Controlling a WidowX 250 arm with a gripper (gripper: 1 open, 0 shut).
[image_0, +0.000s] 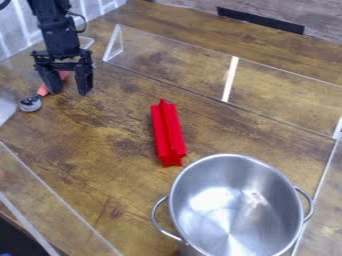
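My black gripper (63, 82) hangs low at the back left of the wooden table, over a small red object (47, 87), perhaps a handle, that is largely hidden behind it. Whether the fingers hold it is unclear. A small silver round piece (31, 103) lies just in front of the gripper on the left. A red ridged block (168, 134) lies near the middle, and a large steel pot (237, 205) stands at the front right.
Clear low panels line the table's sides, with a white strip (230, 79) at the back. The wooden table (107, 150) is bare between the gripper, the block and the pot.
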